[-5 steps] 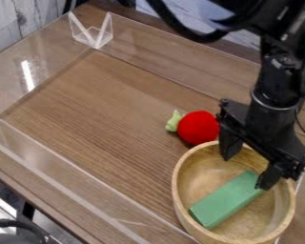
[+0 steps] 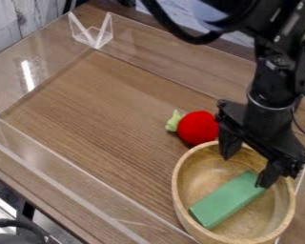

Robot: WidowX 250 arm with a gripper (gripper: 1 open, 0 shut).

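Observation:
My black gripper point(image 2: 252, 151) stands open over the right rear of a tan bowl point(image 2: 191, 179), its fingers reaching down toward a green oblong block point(image 2: 227, 202) that lies in the bowl. A red vegetable with a green top point(image 2: 197, 129), like a tomato or pepper, lies on the wooden surface just behind the bowl, partly behind the gripper.
The wooden table point(image 2: 85, 124) is largely clear at the left and middle. A small translucent object point(image 2: 91, 30) stands at the back left. Dark cables or hardware show at the bottom-left edge.

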